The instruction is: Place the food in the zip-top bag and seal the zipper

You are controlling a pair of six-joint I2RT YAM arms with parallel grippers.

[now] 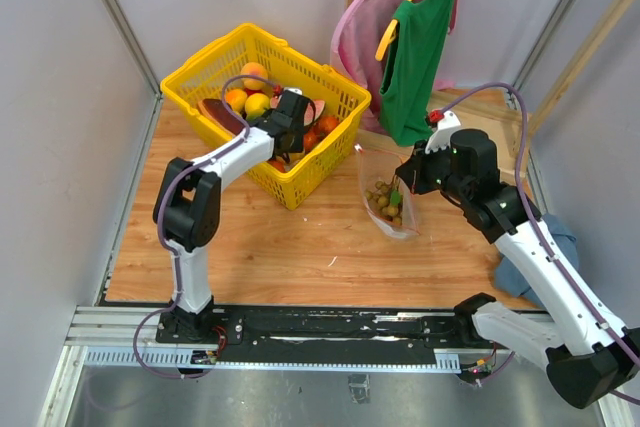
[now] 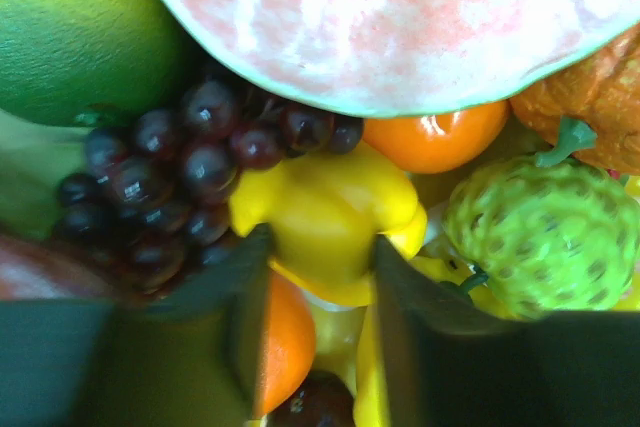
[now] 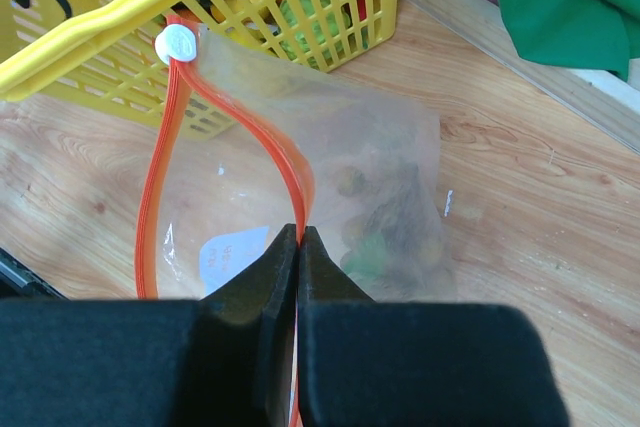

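Observation:
My left gripper is down inside the yellow basket (image 1: 320, 167), fingers part open around a yellow pepper (image 2: 320, 197), among dark grapes (image 2: 210, 157), an orange (image 2: 285, 347), a green textured fruit (image 2: 540, 237) and a watermelon slice (image 2: 380, 17); whether it touches the pepper is unclear. My right gripper is shut on the red zipper edge of the clear bag (image 3: 370, 147), which stands open on the table with grapes and a green leaf inside.
Green and pink garments (image 1: 420, 67) hang from a wooden rack behind the bag. A blue cloth (image 1: 535, 267) lies at the right. The front of the wooden table (image 1: 260, 262) is clear.

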